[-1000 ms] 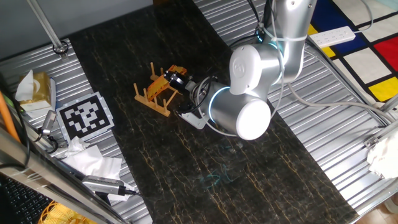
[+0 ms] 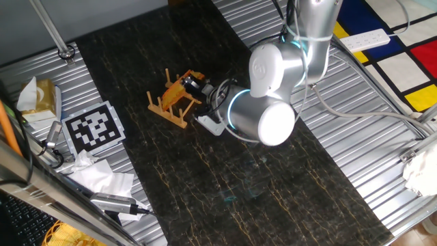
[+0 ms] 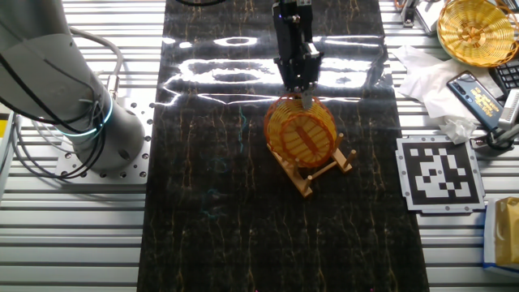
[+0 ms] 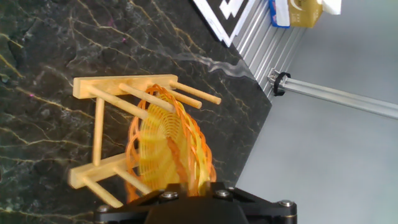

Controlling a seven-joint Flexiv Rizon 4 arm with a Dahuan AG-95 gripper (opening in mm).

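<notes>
A round yellow wicker basket (image 3: pixel 302 139) with an orange woven rim stands on edge in a small wooden peg rack (image 3: pixel 302 185). In the wrist view the basket (image 4: pixel 165 140) sits between the rack's pegs, its rim running down to my fingertips. My gripper is at the basket's upper edge, its black fingers close together with the rim between them, so it looks shut on the rim. From exterior view 1 my gripper (image 2: pixel 188 83) reaches the basket (image 2: pixel 175 94) from the right, above the rack (image 2: pixel 168 116). The fingertips are partly hidden there.
A dark marbled board (image 2: pixel 266 184) lies under the rack, with wide clear room around it. Beside it are a printed marker board (image 2: pixel 94 128), a tissue box (image 2: pixel 41 102) and crumpled white tissue (image 2: pixel 102 176). Another yellow basket (image 3: pixel 478 32) lies off the board.
Over the last second my arm and wrist have shifted slightly, the wrist a little up and left. The rack stays in place; the basket remains in it, at my fingers.
</notes>
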